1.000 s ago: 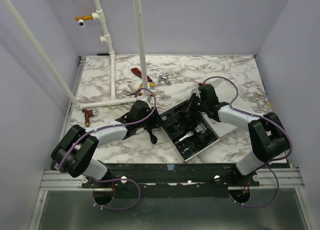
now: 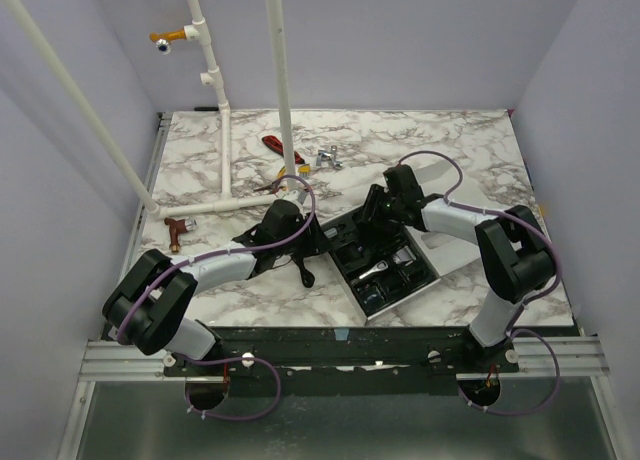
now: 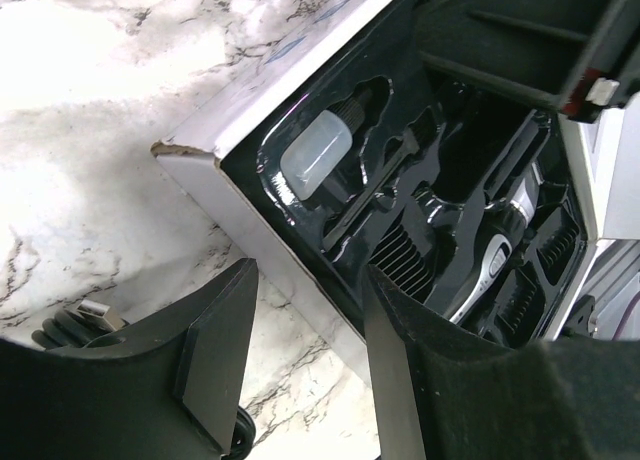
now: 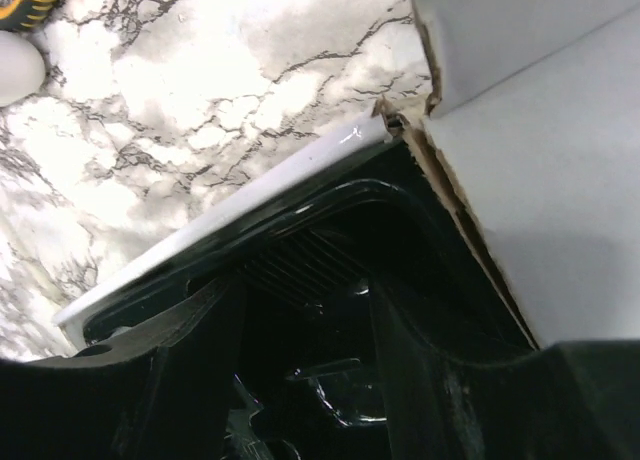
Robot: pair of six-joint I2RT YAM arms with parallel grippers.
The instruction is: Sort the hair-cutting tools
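The open tool case (image 2: 355, 298) holds a black insert with clippers (image 3: 500, 255), combs (image 3: 400, 250) and a small bottle (image 3: 316, 152). My left gripper is open at the case's left rim, with black cabled items lying on the marble below it. My right gripper is over the back-right corner of the insert, above a ribbed comb (image 4: 300, 268); its fingers stand apart, and dark shadow hides whether anything sits between them.
White pipes (image 2: 225, 150) stand at the left and back. A red tool (image 2: 280, 148), metal fittings (image 2: 330, 158) and a brown-handled tool (image 2: 176, 230) lie on the marble. The case's white lid (image 2: 455, 255) lies open to the right.
The right arm has shifted slightly back toward the left, its elbow drawing inward, with the gripper still over the case. The left arm is unchanged.
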